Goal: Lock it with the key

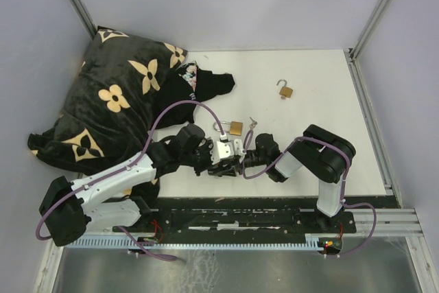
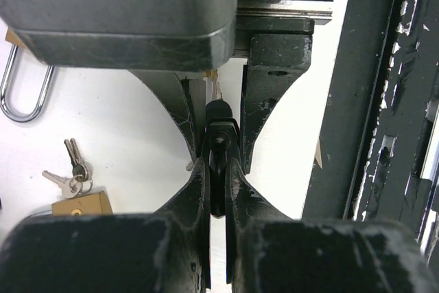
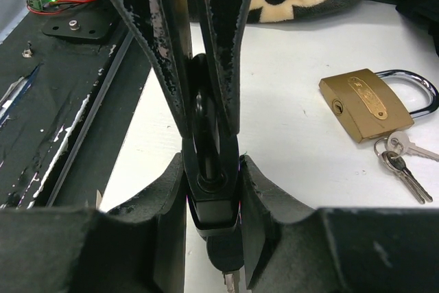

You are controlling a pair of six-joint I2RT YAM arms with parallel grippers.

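Note:
A key with a black head (image 2: pixel 219 109) and a thin metal blade is held up in the air. My left gripper is shut on the far end of its head. From the opposite side, my right gripper reaches around the same key, part open, a finger on either side and narrow gaps left beside the head. The blade (image 3: pixel 232 282) points toward the right gripper's base. A brass padlock (image 3: pixel 357 104) lies on the table with its shackle (image 3: pixel 422 90) toward the cushion; loose keys (image 3: pixel 405 162) lie beside it.
A second brass padlock (image 1: pixel 285 92) lies farther back to the right. A dark patterned cushion (image 1: pixel 123 97) and black cloth (image 1: pixel 212 83) fill the left side. The white table (image 1: pixel 322 101) is mostly bare at the right and back.

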